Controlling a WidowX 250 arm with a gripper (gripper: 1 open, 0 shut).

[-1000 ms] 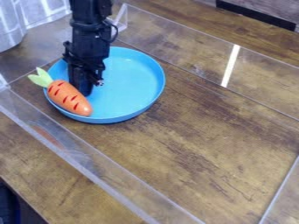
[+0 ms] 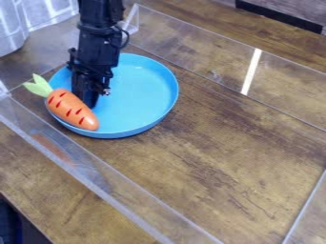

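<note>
A blue round plate (image 2: 140, 100) rests on the wooden table at the upper left. An orange toy carrot (image 2: 72, 110) with pale green leaves lies on its left side, leaves toward the rim. My black gripper (image 2: 79, 84) reaches down from the top over the left part of the plate, just behind the carrot. Its fingertips are dark and partly hidden by the carrot; I cannot see anything held between them.
Clear plastic panels run along the left of the table and the right edge. The wooden table (image 2: 230, 162) to the right of the plate is free.
The carrot has shifted a little toward the front, along with the plate. The gripper has moved only slightly.
</note>
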